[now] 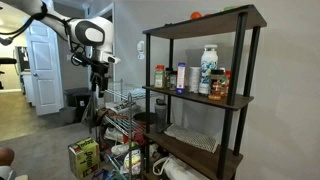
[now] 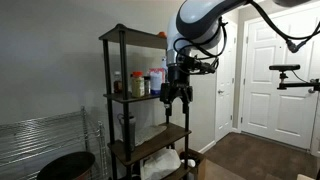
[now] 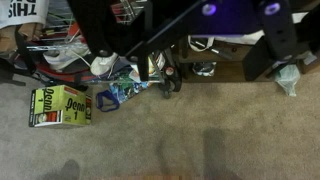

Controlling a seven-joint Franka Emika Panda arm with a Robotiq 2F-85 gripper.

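Note:
My gripper (image 1: 99,86) hangs pointing down in front of the wire rack, left of the dark shelf, in exterior view 1. In exterior view 2 the gripper (image 2: 175,104) appears in front of the shelf's right side. The wrist view looks down past the gripper to the carpet, its dark fingers apart at the top. It stands open, nothing between the fingers. On the shelf's upper middle board are a tall white bottle (image 1: 208,66), a reddish-brown jar (image 1: 219,84) and several small bottles. A green and black Penn box (image 3: 60,107) lies on the floor.
The dark shelf (image 1: 187,97) has upright posts and several boards. Beside it, a wire rack (image 1: 122,112) holds clutter low down. A black basket (image 2: 68,167) sits in the metal rack at left. Bare carpet (image 3: 190,140) is open below the gripper.

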